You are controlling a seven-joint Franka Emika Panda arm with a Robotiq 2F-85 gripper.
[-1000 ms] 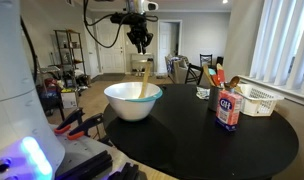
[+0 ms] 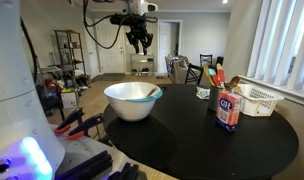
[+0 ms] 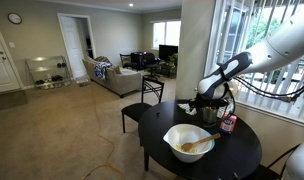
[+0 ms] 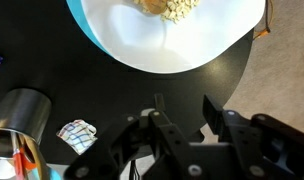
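A white bowl with a blue-green rim (image 2: 132,106) stands on the black table. Inside it lies a wooden spoon (image 3: 201,143), its handle resting toward the rim. Small pale pieces (image 4: 179,9) show in the bowl at the top of the wrist view. High above the bowl hangs my gripper (image 2: 142,44), its fingers apart and empty. From the wrist view, the open gripper has bare black table between its fingertips, with the bowl ahead of them.
Utensils stand in a metal holder (image 4: 23,112), near a crumpled white item (image 4: 78,135). A red and blue box (image 2: 228,110) stands right of the bowl, with a white basket (image 2: 259,104) behind. The table's middle is clear.
One second ago the wooden spoon stood tall above the bowl, below my gripper. It has dropped and now lies low in the bowl. My gripper stays high.
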